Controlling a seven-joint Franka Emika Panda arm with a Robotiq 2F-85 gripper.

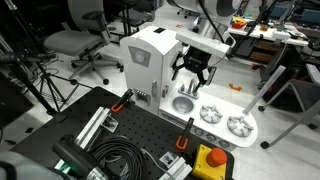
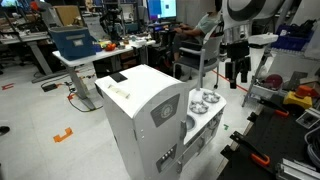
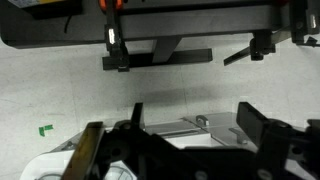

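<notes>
My gripper (image 1: 190,79) hangs above the floor gap between the white toy kitchen counter (image 1: 224,141) and the black table. Its two black fingers stand wide apart in the wrist view, and nothing shows between the fingertips. The counter holds a round sink (image 1: 183,105) and two burners, a nearer-left one (image 1: 210,114) and one farther right (image 1: 240,126). A tall white cabinet (image 2: 155,125) with a door stands at the counter's end. From the second exterior view, the gripper (image 2: 250,84) is over on the table side of the counter.
A black table (image 1: 130,128) with orange-handled clamps (image 1: 183,142) borders the counter. On it lie coiled black cables (image 1: 118,156) and a yellow box with a red button (image 1: 215,157). Office chairs (image 1: 82,38) stand behind. Grey floor (image 3: 170,88) shows beneath the open fingers.
</notes>
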